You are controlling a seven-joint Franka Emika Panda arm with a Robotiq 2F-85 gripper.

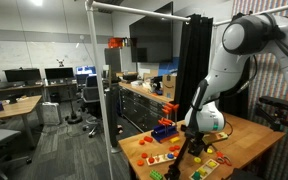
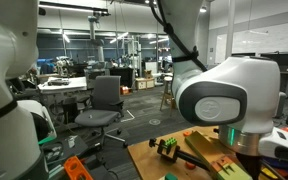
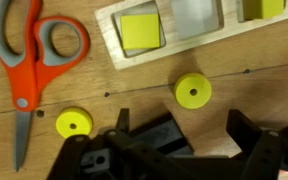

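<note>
In the wrist view, my gripper stands open above the wooden table, its dark fingers apart at the lower middle and right. A yellow disc [image 3: 193, 90] lies just ahead of the gap between them. Another yellow disc [image 3: 74, 123] rests farther left, beside orange-handled scissors [image 3: 29, 60]. At the top is a light wooden board [image 3: 116, 35] carrying a yellow square piece [image 3: 140, 31], with a yellow block [image 3: 262, 8] toward its right end. A black form shows low between the fingers; what it is, I cannot tell. No object is held.
In the first exterior view, a blue bin [image 1: 164, 130] stands at the back of the table, and several small coloured pieces lie around the arm. Bare tabletop [image 1: 246, 133] shows to the right. An office chair [image 2: 106, 103] stands beyond the table in the second exterior view.
</note>
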